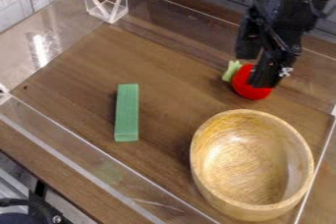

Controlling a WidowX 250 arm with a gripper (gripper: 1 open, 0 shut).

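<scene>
My black gripper [262, 56] hangs at the upper right, open, directly over a red object with a green top [251, 87], partly hiding it. Whether the fingers touch it I cannot tell. A green block [128, 112] lies on the wooden table [92, 71] at the left. A large beige bowl [223, 188] sits at the lower right.
Clear or white rims and walls border the table along the left and back. The middle and left of the wooden surface are clear apart from the green block.
</scene>
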